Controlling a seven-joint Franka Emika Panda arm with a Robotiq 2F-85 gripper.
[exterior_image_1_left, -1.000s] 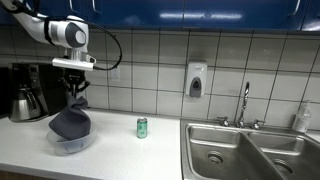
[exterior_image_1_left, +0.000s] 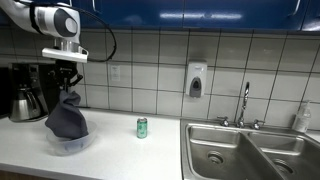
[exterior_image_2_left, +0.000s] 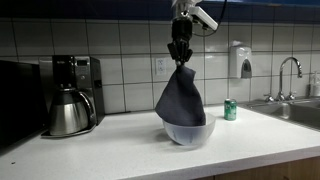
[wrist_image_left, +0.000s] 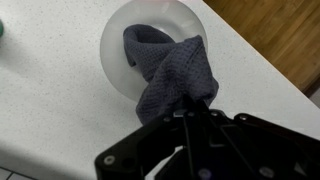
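Observation:
A dark grey cloth hangs from my gripper, which is shut on its upper end. The cloth's lower part reaches down into a clear, whitish bowl on the counter. From above in the wrist view, the cloth drapes across the bowl, part of it lying inside. The fingertips are hard to make out there behind the cloth. In exterior view 1 the bowl stands at the left of the counter with the cloth above it.
A green can stands on the white counter to the bowl's right, before the double sink. A coffee maker stands at the back left. Counter around the bowl is mostly clear.
My gripper has moved slightly left and up over the last second. The cloth has been drawn up with it and hangs longer and narrower. The bowl stays in place.

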